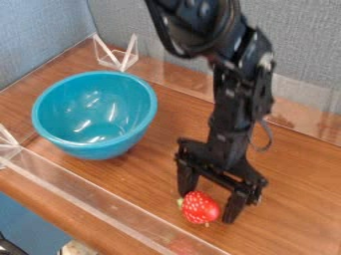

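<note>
My black gripper is lowered over the strawberry on the wooden table, its open fingers on either side of the fruit, near the front edge of the work area. A blue bowl sits to the left of the arm, with nothing visible inside it.
A clear low barrier runs along the front left edge and the back of the table. White brackets stand behind the bowl and at the left. Grey walls close the back. The table's right side is clear.
</note>
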